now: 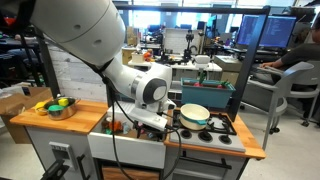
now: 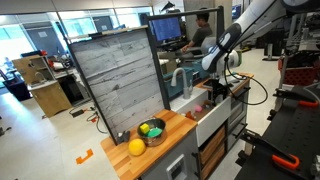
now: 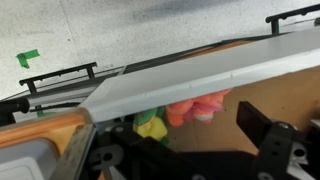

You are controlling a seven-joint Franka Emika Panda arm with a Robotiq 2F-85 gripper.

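Observation:
My gripper (image 1: 152, 130) reaches down at the white-fronted basin (image 1: 125, 150) in the counter, close to its front wall. In the wrist view the dark gripper stands open, with its fingers (image 3: 272, 138) far apart. Between and beyond them lie a red-and-pink thing (image 3: 200, 105) and a yellow thing (image 3: 153, 127) inside the basin. The basin's white rim (image 3: 200, 70) crosses that view and hides part of them. Nothing shows held. From the side, the arm covers much of the basin's contents.
A cream-and-teal pot with no lid (image 1: 195, 114) stands on the stove (image 1: 215, 133) on the right. A bowl (image 1: 61, 107) of colourful items is on the wooden counter at left. A blue-green box (image 1: 202, 88) sits behind. Drawer handles (image 3: 58, 75) jut out below the rim.

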